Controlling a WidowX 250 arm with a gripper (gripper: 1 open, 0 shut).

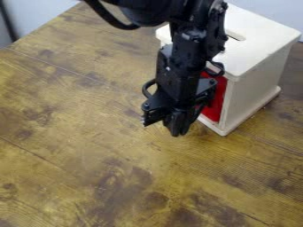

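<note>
The black robot gripper (178, 122) hangs in the centre of the view, just in front of a white wooden box (253, 62) with a red front panel (214, 104). Its fingers look shut, with nothing visible between them, and sit low beside the panel. The arm covers much of the box's front and part of its top.
The wooden table (83, 160) is bare to the left and in the foreground. The box stands at the back right. A pale wall shows behind it and at the top left.
</note>
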